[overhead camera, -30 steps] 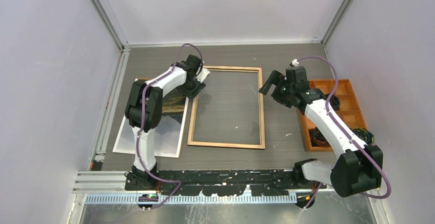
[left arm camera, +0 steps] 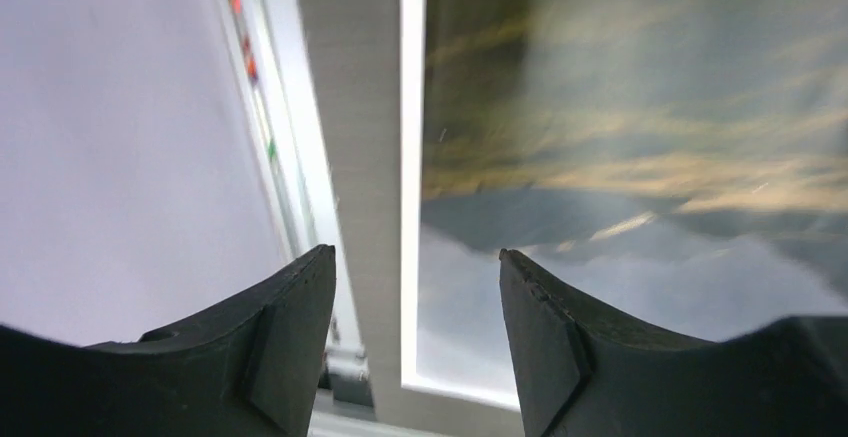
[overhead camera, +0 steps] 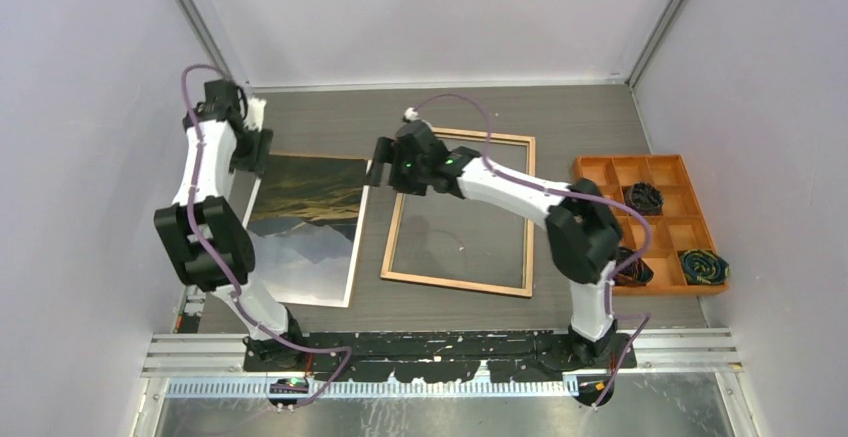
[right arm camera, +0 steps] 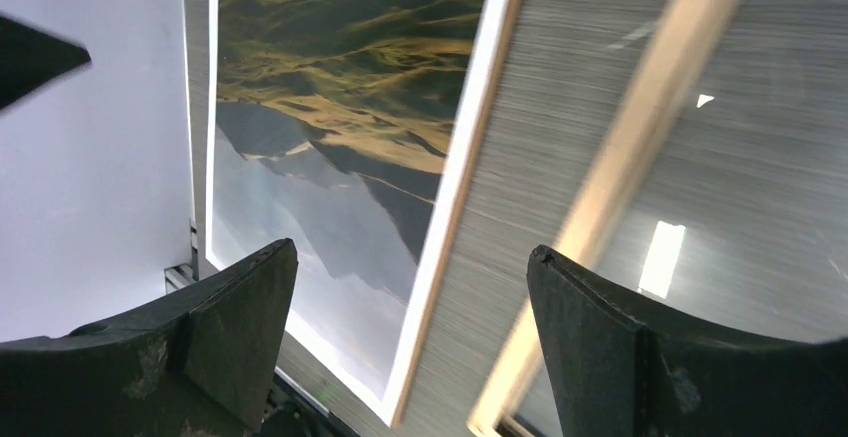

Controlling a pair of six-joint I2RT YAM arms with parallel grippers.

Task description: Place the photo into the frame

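The photo (overhead camera: 305, 237), a dark golden and grey landscape with white borders, lies flat left of the wooden frame (overhead camera: 458, 283). My left gripper (overhead camera: 255, 152) is over the photo's upper left edge; in the left wrist view its fingers stand apart above the white border (left arm camera: 410, 157), blurred. My right gripper (overhead camera: 380, 162) hangs between photo and frame, near the photo's upper right corner; in the right wrist view its fingers are apart above the photo's right border (right arm camera: 460, 167) and the frame's left bar (right arm camera: 640, 127). Neither holds anything visible.
An orange compartment tray (overhead camera: 680, 217) with several rolled dark items stands at the right. Walls border the table on the left, back and right. Bare table shows behind the photo and frame.
My left gripper has swung left from the frame's edge to the photo's left side. My right gripper has moved left across the frame. The frame shifted right between the earlier two views.
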